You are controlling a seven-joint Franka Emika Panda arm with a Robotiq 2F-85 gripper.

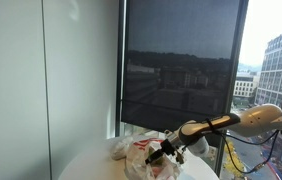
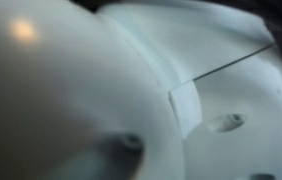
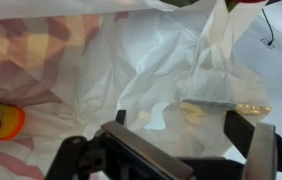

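A crumpled white, translucent plastic bag [image 3: 156, 75] fills much of the wrist view, with pinkish stripes on its left side. In exterior view 1 the bag [image 1: 137, 158] sits on the white round table. My gripper is over the bag, its fingers wide apart; whether the fingers touch the plastic is unclear. A yellow can with a red label [image 3: 1, 120] shows at the left edge of the wrist view. Something pale with orange-brown marks [image 3: 226, 107] lies near the right finger. Folds of plastic hide part of the contents.
Another pale, bag-like bundle [image 1: 117, 148] rests on the table [image 1: 86, 165] left of the bag. Bare tabletop lies at the front left. A window with a dark shade stands behind. Exterior view 2 is blurred, showing only pale robot-like surfaces close up.
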